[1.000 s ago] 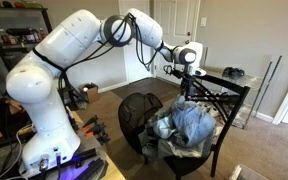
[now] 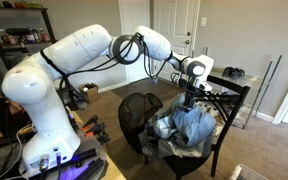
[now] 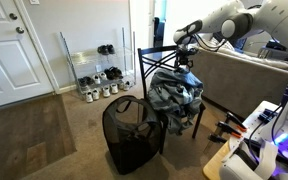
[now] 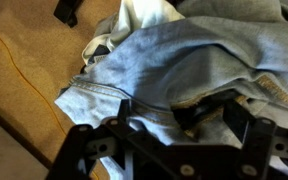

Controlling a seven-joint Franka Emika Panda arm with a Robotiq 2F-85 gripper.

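Observation:
A heap of blue denim and grey clothes lies on a black wooden chair. Just above the heap, near the chair's backrest, hangs my gripper, pointing down. In the wrist view the gripper is open, one finger over the denim at left and the other near a dark fold at right. Nothing is clearly held between them; whether the tips touch the cloth I cannot tell. A pale cloth shows at the top.
Beside the chair stands an empty-looking black mesh basket. Behind is a shoe rack with several shoes. The chair's backrest rises close to the gripper. Bare floor lies beyond the basket.
The arm has come down and a little forward, bringing my gripper from above the backrest to just over the clothes. The clothes look unmoved.

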